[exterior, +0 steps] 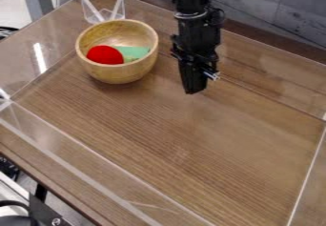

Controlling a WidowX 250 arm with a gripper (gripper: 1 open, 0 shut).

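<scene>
My black gripper (199, 73) hangs just right of a tan wooden bowl (116, 72), low over the wooden table (192, 163). Whether its fingers are open or shut is hard to make out at this size. The bowl holds a red round object (105, 54) and a green one (133, 53), partly behind the red.
The table is clear across its front and right. A clear plastic object (105, 3) lies at the back left, behind the bowl. A grey surface runs along the back right edge.
</scene>
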